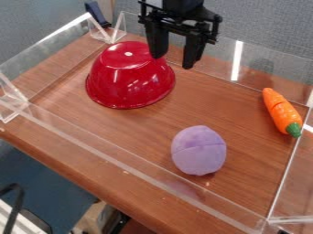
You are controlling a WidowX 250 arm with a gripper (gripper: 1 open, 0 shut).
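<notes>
My black gripper (175, 53) hangs at the top centre, its two fingers apart, over the rear right side of an upside-down red bowl (128, 80). I see nothing between the fingers. A purple ball-like object (199, 151) sits in the front middle of the wooden surface, and an orange carrot (280, 111) with a green tip lies at the right.
Clear plastic walls (17, 109) border the wooden table (104, 160). The middle of the surface, between bowl, carrot and purple object, is free. Dark items stand beyond the lower left edge.
</notes>
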